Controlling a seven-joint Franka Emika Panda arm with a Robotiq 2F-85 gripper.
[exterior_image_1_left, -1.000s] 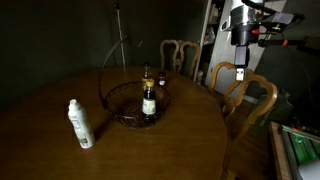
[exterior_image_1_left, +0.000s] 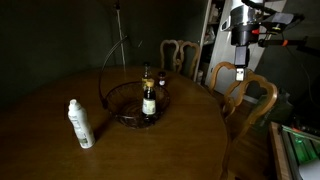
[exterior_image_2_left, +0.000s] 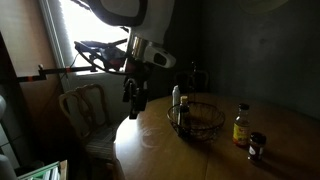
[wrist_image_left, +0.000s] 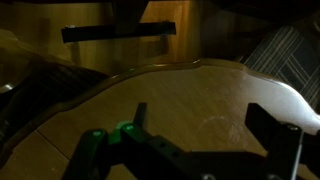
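My gripper (exterior_image_1_left: 240, 73) hangs high at the right in the first exterior view, near the table's edge and well away from the objects. In the wrist view the gripper is open, its dark fingers wide apart with only tabletop between them. A dark bottle (exterior_image_1_left: 149, 103) with a pale label stands upright in a black wire basket (exterior_image_1_left: 125, 113) with a tall handle. Left of the basket is a white spray can (exterior_image_1_left: 80, 125). Outside the basket stand a bottle with a yellow label (exterior_image_2_left: 241, 127) and a small dark jar (exterior_image_2_left: 256, 149).
Wooden chairs (exterior_image_1_left: 250, 90) stand around its edge, under and beside the gripper. A dark wall closes off the back.
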